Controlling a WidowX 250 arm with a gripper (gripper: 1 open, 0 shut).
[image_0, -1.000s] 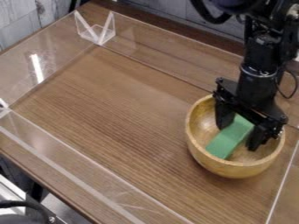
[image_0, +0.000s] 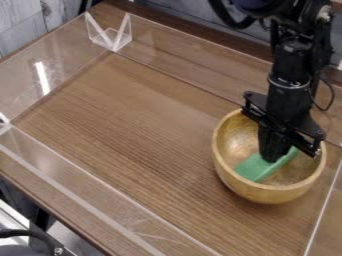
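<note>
My black gripper (image_0: 278, 140) reaches down from the upper right into a yellow-tan bowl (image_0: 234, 178) on the right of the table. Its tip is over a green object (image_0: 261, 168) lying inside the bowl and partly hides it. Whether the fingers hold anything is hard to make out in the dark shape.
A clear, V-shaped plastic piece (image_0: 110, 32) stands at the back left. The wooden table (image_0: 107, 130) is bare across the middle and left. Dark cables show at the lower left edge.
The gripper's lower part looks narrower and more bunched over the green object than before. The bowl has stayed about where it was.
</note>
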